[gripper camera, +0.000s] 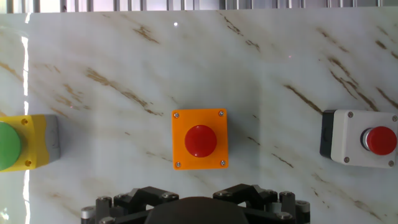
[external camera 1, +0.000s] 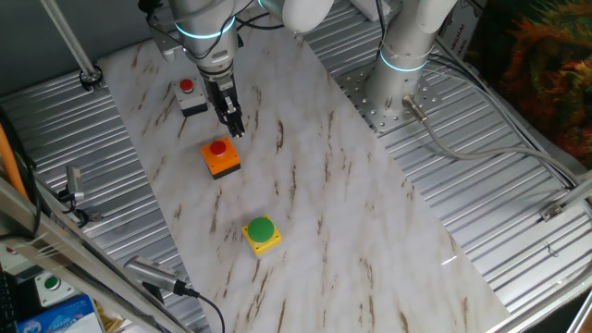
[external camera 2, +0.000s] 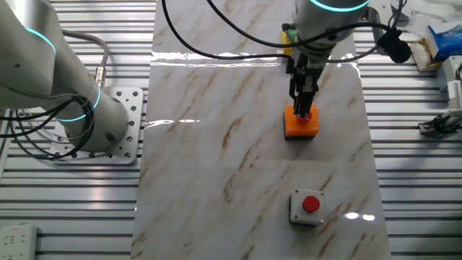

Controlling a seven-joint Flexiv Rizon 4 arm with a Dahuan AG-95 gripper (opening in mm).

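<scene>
An orange box with a red push button [gripper camera: 201, 141] lies in the middle of the wrist view, just beyond my gripper. My gripper [external camera 1: 235, 131] points down close beside this orange box [external camera 1: 221, 166] in exterior view 1. From the other side, its fingers [external camera 2: 297, 97] overlap the far part of the orange box [external camera 2: 300, 128] and partly cover the red button. Contact cannot be made out. Nothing shows held, but the fingertips are too small and dark to judge how far apart they stand.
A yellow box with a green button [external camera 1: 262, 235] stands to one side of the orange one, and a light grey box with a red button [external camera 2: 308, 207] to the other. Bare marbled tabletop [external camera 1: 324, 222] separates them. A black cable [external camera 2: 238, 55] loops near the arm.
</scene>
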